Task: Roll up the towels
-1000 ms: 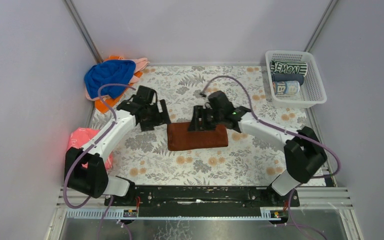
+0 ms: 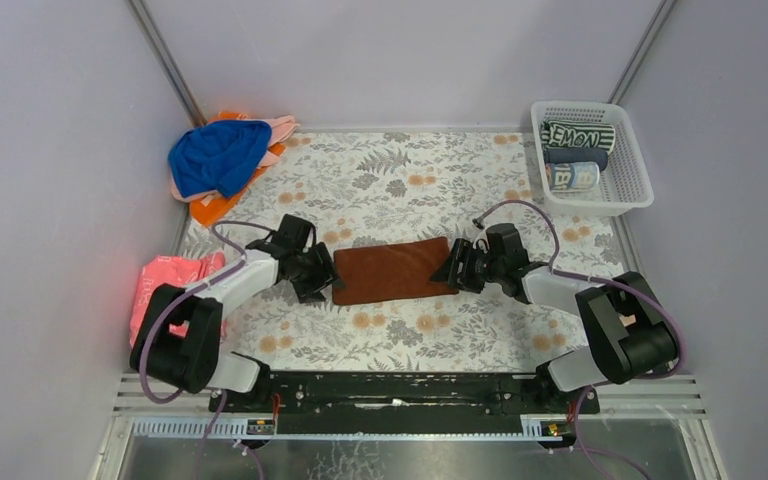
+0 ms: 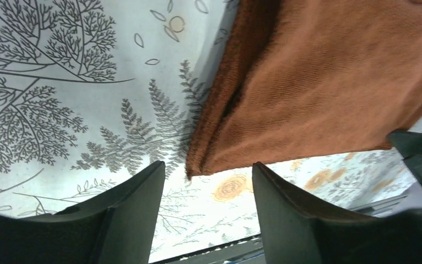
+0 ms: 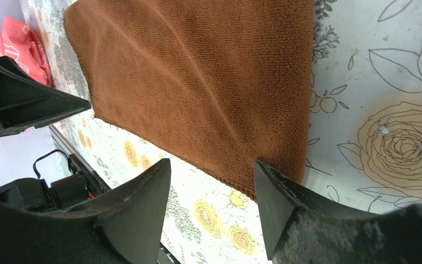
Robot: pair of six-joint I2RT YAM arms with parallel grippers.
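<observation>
A brown towel lies folded into a wide rectangle in the middle of the table. At its left end my left gripper hovers low; its fingers are apart, with the towel's front left corner showing just beyond the gap in the left wrist view. Over the towel's right end is my right gripper. Its fingers stand wide apart in the right wrist view, and one fingertip overlaps the towel's front right corner there. Neither gripper visibly grasps the cloth.
The white basket at the back right holds several rolled towels. At the back left lies a pile with a blue towel on top, and a pink-red cloth lies at the left edge. The patterned table is clear behind the brown towel.
The right gripper has moved right and forward from the towel's middle to its right end. My left gripper moved forward to the towel's left end.
</observation>
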